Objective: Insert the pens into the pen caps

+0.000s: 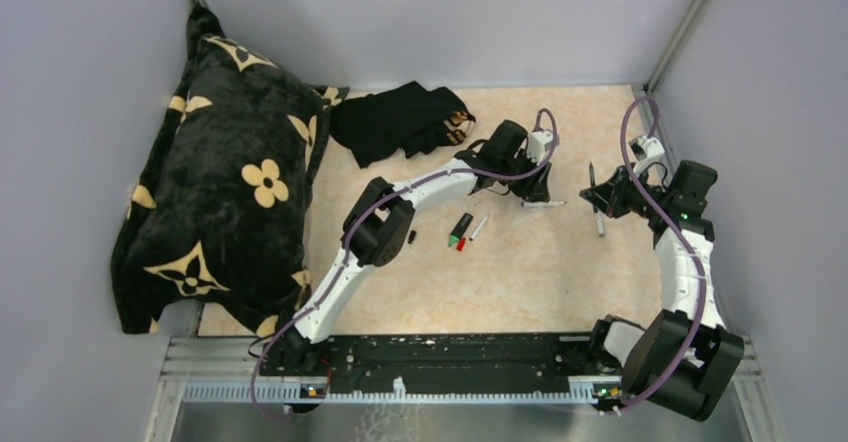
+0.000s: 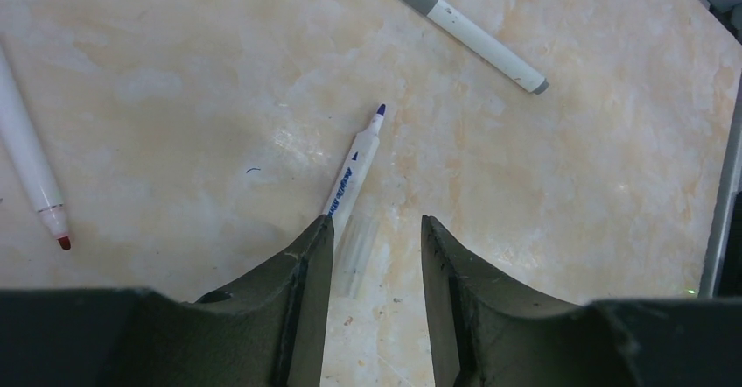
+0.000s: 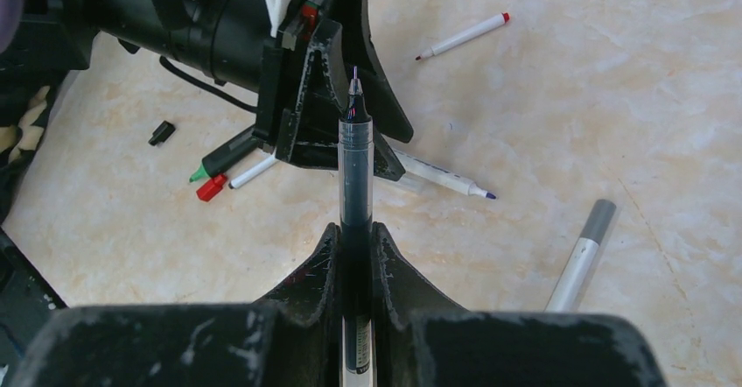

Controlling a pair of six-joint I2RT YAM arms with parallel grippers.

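My left gripper is open just above the table, nothing between its fingers. Below it lies a white pen (image 2: 350,177) with a bare blue tip, its rear end hidden by one finger. Beside that pen rests a clear cap (image 2: 356,257), under the gap between the fingers. My right gripper is shut on a dark clear-bodied pen (image 3: 355,177), whose bare thin tip points away from the fingers. In the top view, this right gripper (image 1: 590,198) is to the right of the left one (image 1: 537,194).
Lying apart are a grey-capped white pen (image 3: 582,256), a red-tipped pen (image 3: 464,37), a green-tipped marker (image 3: 229,152), a red cap (image 3: 211,187) and a small black cap (image 3: 162,133). Black cloth (image 1: 400,122) lies at the back. The front table area is clear.
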